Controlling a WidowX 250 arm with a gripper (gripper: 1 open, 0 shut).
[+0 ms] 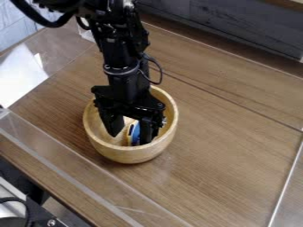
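Observation:
My black gripper (130, 124) reaches down into a light wooden bowl (130, 153) on the wooden table, left of the middle of the view. Its fingers are spread open inside the bowl. A small blue and light-coloured object (135, 133) sits between or just behind the fingers, partly hidden by them; I cannot tell whether they touch it.
The wooden table (225, 133) is clear to the right of the bowl. A dark grey board wall (236, 31) runs along the back. A clear strip edges the front left, with dark gear below it.

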